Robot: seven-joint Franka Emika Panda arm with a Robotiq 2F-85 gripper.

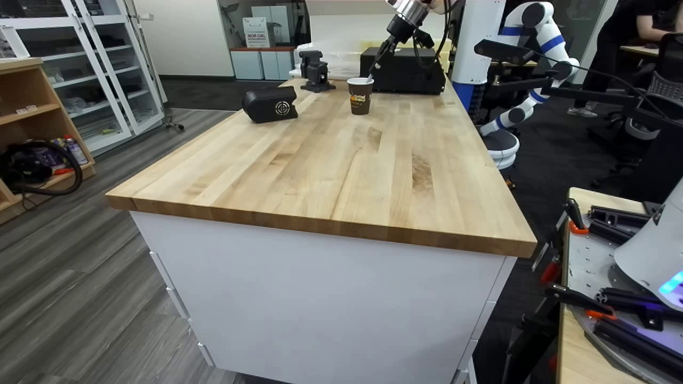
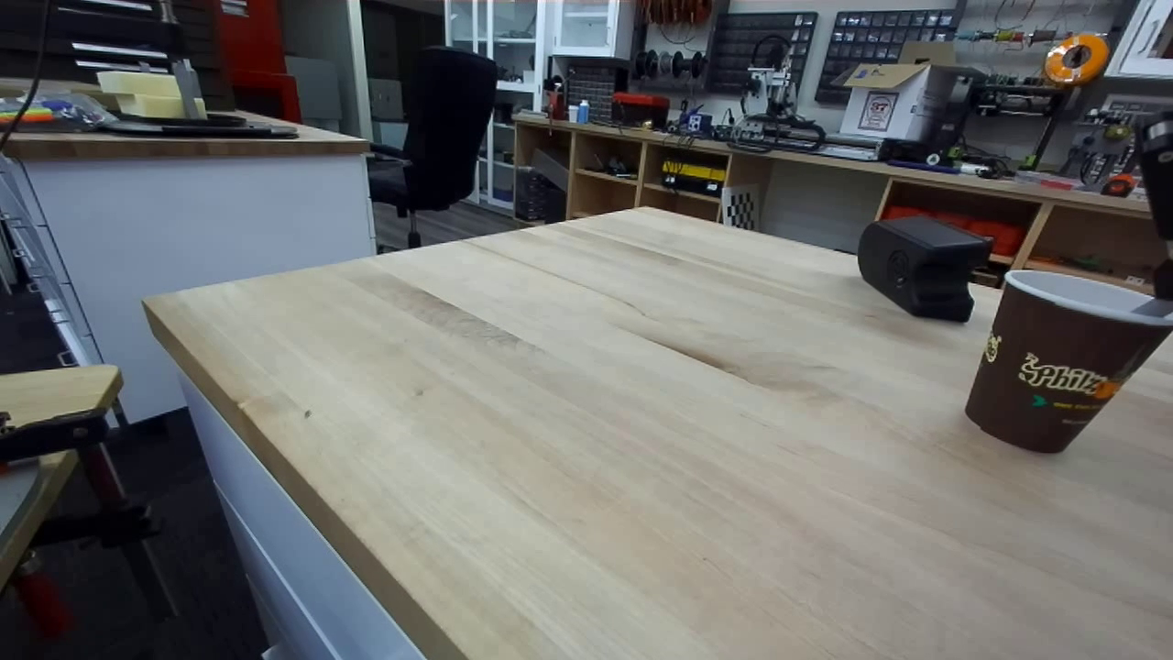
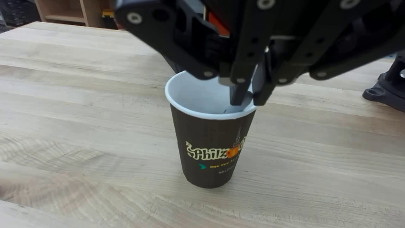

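Observation:
A dark brown paper cup with a white rim and "Philz" lettering stands upright on the wooden tabletop. It also appears at the far end of the table in exterior view 1 and at the right edge of exterior view 2. My gripper points down at the cup, its fingertips at the mouth by the rim. Its fingers are nearly together on a thin pale object, whose lower part lies inside the cup. What that object is cannot be made out; fingers and cup wall hide much of it.
A black box-shaped device lies left of the cup. Behind are a black clamp-like fixture and a large black case. The near part of the tabletop is bare.

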